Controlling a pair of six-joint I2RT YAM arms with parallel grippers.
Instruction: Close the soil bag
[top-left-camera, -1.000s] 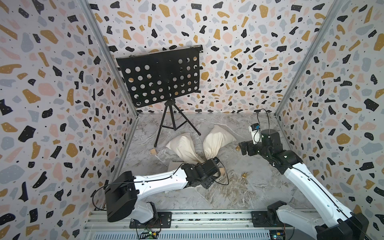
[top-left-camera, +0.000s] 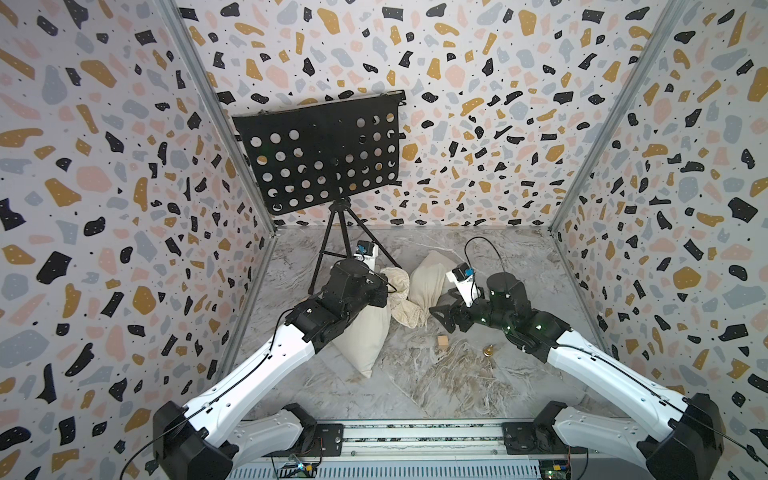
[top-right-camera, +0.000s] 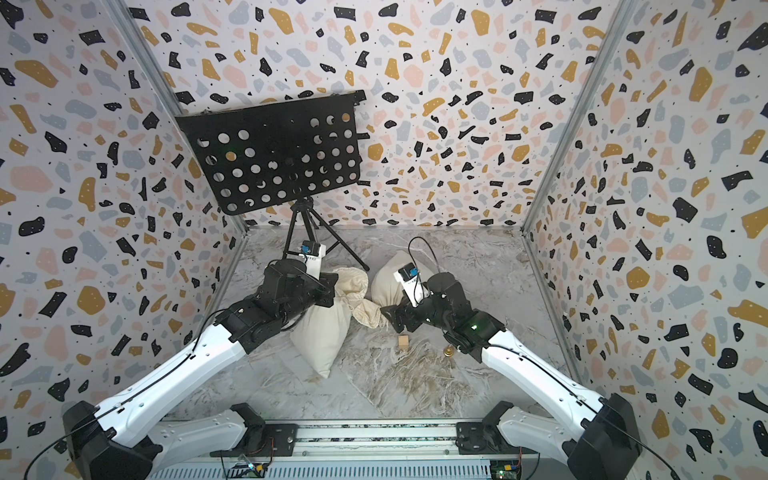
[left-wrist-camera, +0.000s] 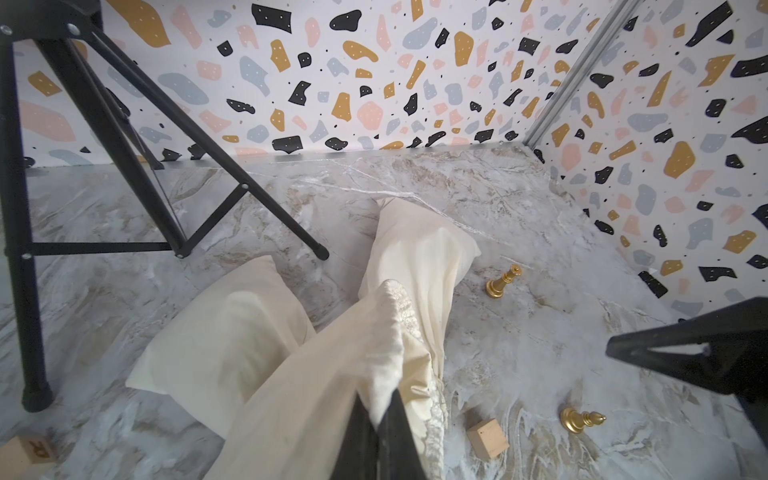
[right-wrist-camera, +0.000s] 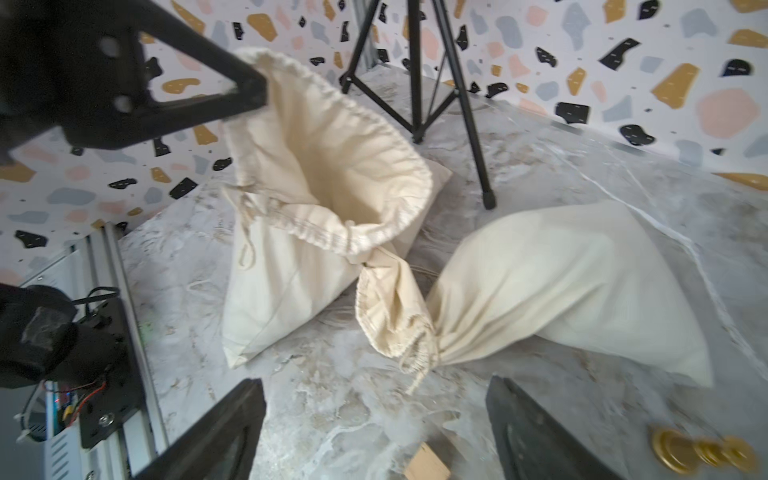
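A cream cloth bag leans on the floor with its gathered mouth wide open toward my right wrist camera. At that mouth's rim my left gripper is shut on the cloth, holding the edge raised. To the right lies another cream bag, its neck gathered and its ruffled end just below the open mouth. A third cream bag lies behind the held one. My right gripper stands open, its fingers apart with no cloth between them, in front of the ruffled end.
The black stand's tripod legs rise behind the bags at left. A small wooden block and a gold chess piece lie on the front floor. Another gold piece lies farther back. Marble floor at right is clear.
My left arm has swung up and back, lifting the bag's cloth with it. My right arm has come in leftward and forward, toward the bags.
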